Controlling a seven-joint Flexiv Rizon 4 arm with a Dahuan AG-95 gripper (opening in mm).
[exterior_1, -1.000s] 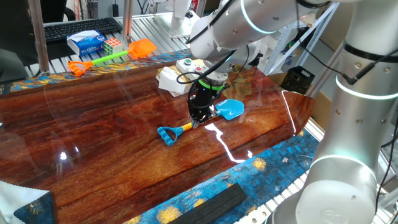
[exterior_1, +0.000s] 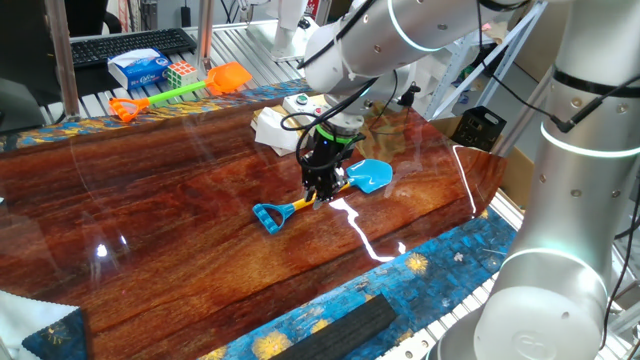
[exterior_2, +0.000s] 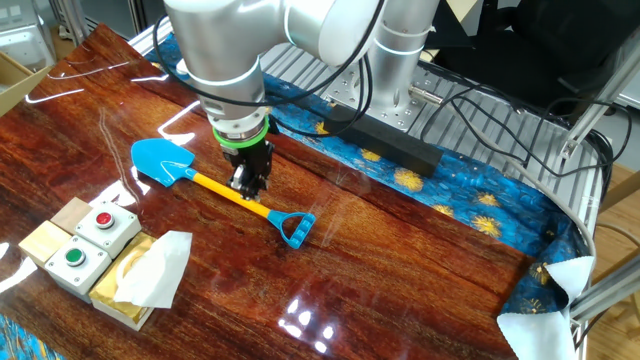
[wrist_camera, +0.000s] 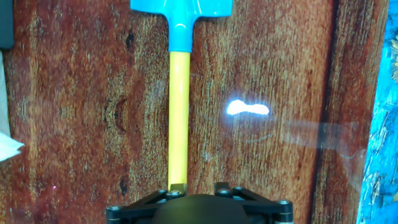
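Note:
A toy shovel with a blue blade (exterior_1: 370, 176), yellow shaft (exterior_2: 229, 192) and blue handle grip (exterior_2: 292, 229) lies flat on the brown wood-look tabletop (exterior_2: 400, 290). Directly over the shaft, pointing down, is my gripper (exterior_1: 322, 193). In the wrist view its two fingertips stand apart, so the gripper is open. There the yellow shaft (wrist_camera: 178, 118) lines up with the left fingertip rather than with the gap. Whether finger and shaft touch cannot be made out. The handle grip is out of the wrist view.
Beside the shovel sits a button box with a red button (exterior_2: 104, 219) and green button (exterior_2: 74, 257), next to white paper (exterior_2: 160, 270). Across the table lie an orange and green shovel (exterior_1: 180, 92), a puzzle cube (exterior_1: 182, 74) and a tissue box (exterior_1: 138, 68). Much of the tabletop is bare.
The arm and gripper have shifted only slightly, staying over the shaft. The blue and yellow shovel lies where it was.

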